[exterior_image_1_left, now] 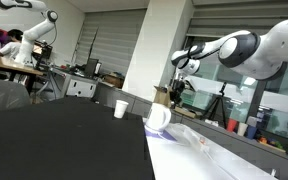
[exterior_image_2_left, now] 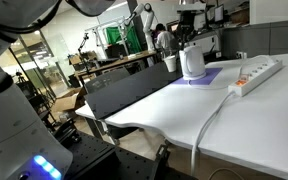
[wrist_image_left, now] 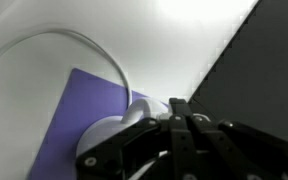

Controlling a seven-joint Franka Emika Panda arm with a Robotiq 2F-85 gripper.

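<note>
A white electric kettle [exterior_image_2_left: 192,63] stands on a purple mat [exterior_image_2_left: 214,75] towards the back of the white table. My gripper [exterior_image_1_left: 178,88] hangs above and a little to the right of the kettle [exterior_image_1_left: 159,117] in exterior view 1. In the wrist view, the black fingers [wrist_image_left: 177,103] are together over part of the white kettle [wrist_image_left: 100,133], with the purple mat [wrist_image_left: 75,106] beneath. Nothing shows held between them. The gripper hides much of the kettle in that view, and whether the two touch cannot be told.
A white cup [exterior_image_1_left: 121,109] stands left of the kettle, by a large dark surface [exterior_image_1_left: 69,140]. A white cable runs over the table near a power strip [exterior_image_2_left: 256,77]. The white tabletop [exterior_image_2_left: 174,108] in front of the kettle is mostly clear.
</note>
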